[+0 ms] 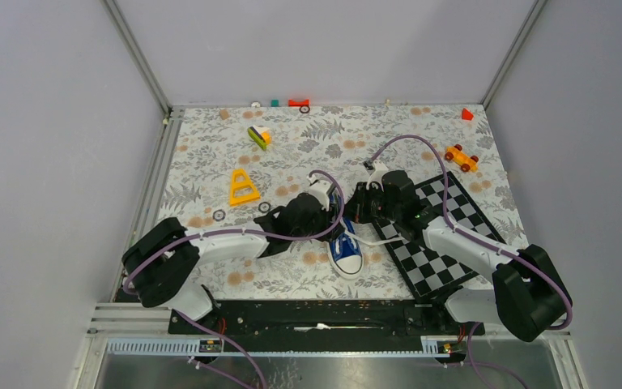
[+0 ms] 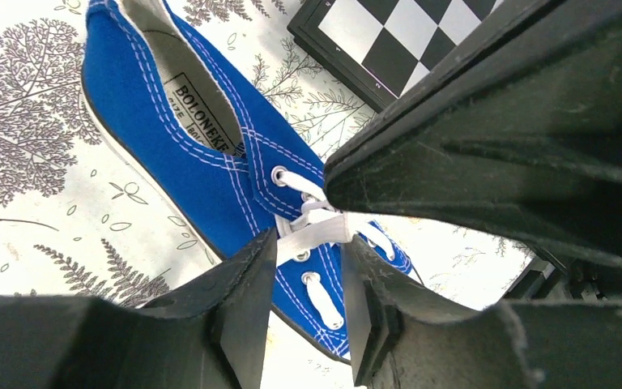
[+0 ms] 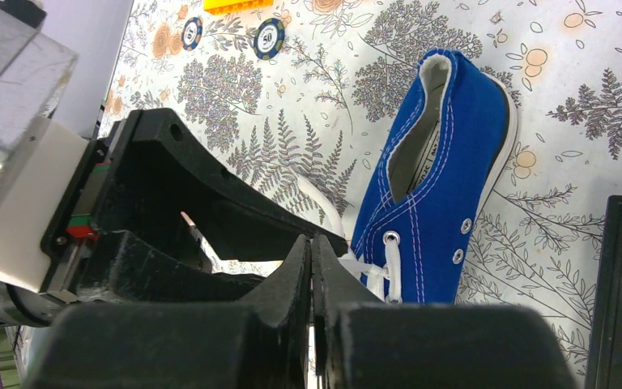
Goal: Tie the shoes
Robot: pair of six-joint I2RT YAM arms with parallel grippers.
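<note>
A blue canvas shoe with a white toe lies on the table, its middle covered by my grippers in the top view. Across its eyelets, a white lace spans the gap between the tips of my left gripper, which is part open. My right gripper is shut above the laces, close beside the left one; no lace shows clearly between its fingers. One of its black fingers fills the upper right of the left wrist view. Another length of lace stretches from the shoe toward the right.
A checkered board lies close to the shoe's right, under my right arm. A yellow frame piece and dark chips are to the left. An orange toy car sits at the far right.
</note>
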